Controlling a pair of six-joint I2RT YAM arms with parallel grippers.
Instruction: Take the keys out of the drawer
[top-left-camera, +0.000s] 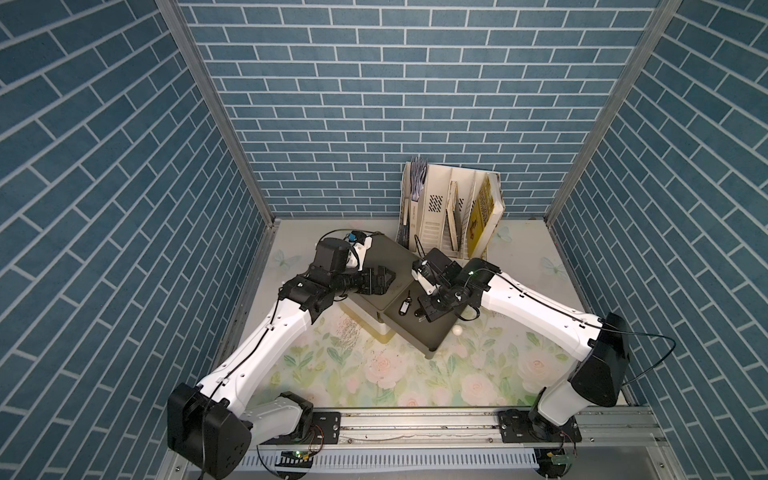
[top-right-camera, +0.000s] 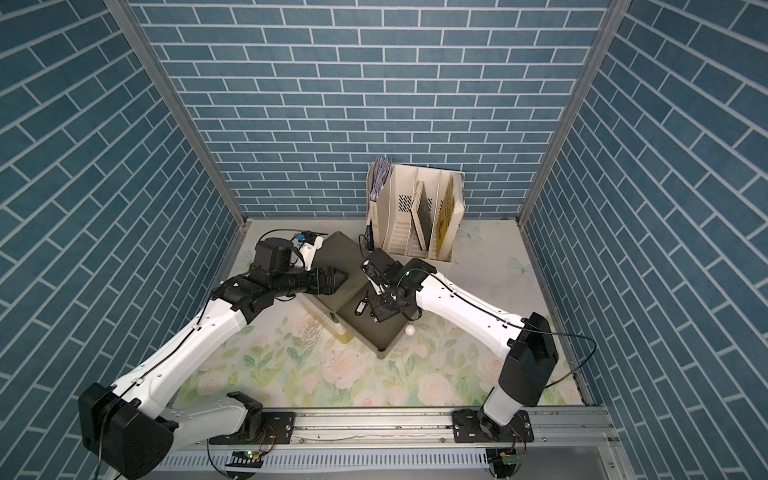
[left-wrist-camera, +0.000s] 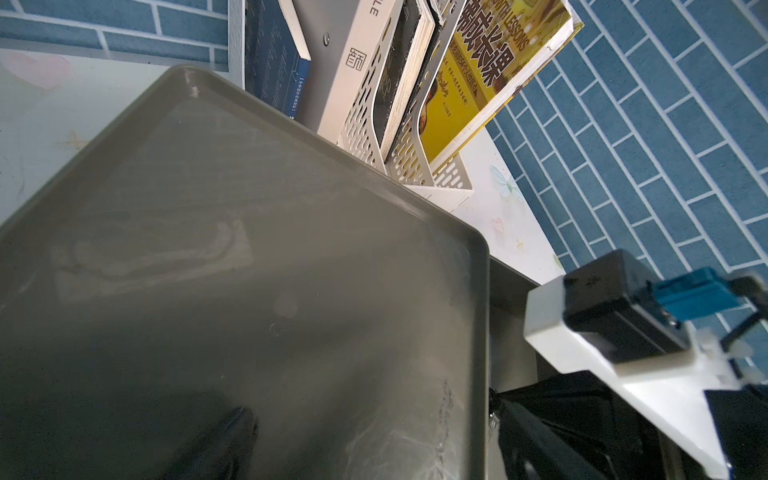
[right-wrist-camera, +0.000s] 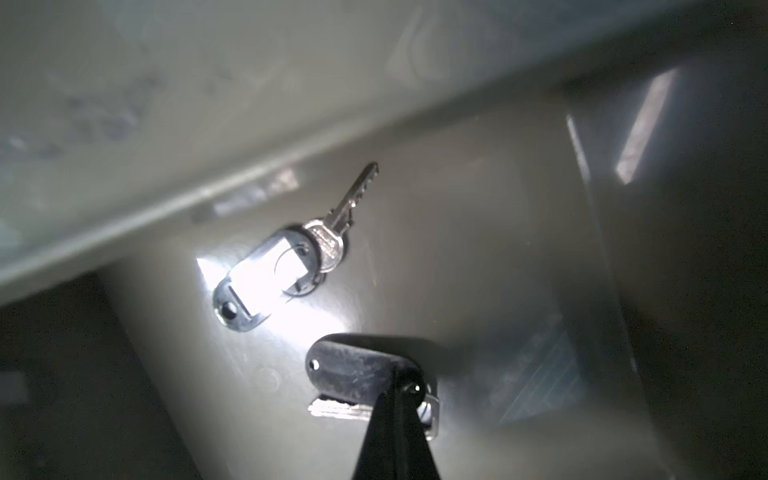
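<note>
Two key sets lie on the floor of the pulled-out grey drawer (top-left-camera: 432, 352). The one with a white-labelled tag (right-wrist-camera: 260, 281) has its silver key pointing away. Nearer in the right wrist view is a black tag (right-wrist-camera: 348, 372) with a silver key (right-wrist-camera: 336, 409) beneath it. My right gripper is shut, its tips overlapping the tag's ring end. Nothing clearly shows between the fingers, and contact with the ring is hard to judge. My left gripper stands open over the cabinet top (left-wrist-camera: 280, 280), its fingers spread and empty.
A cream file rack (top-left-camera: 436, 212) with books stands behind the cabinet. A small pale knob sits on the front of the drawer. The flowered table (top-left-camera: 384, 376) is free in front.
</note>
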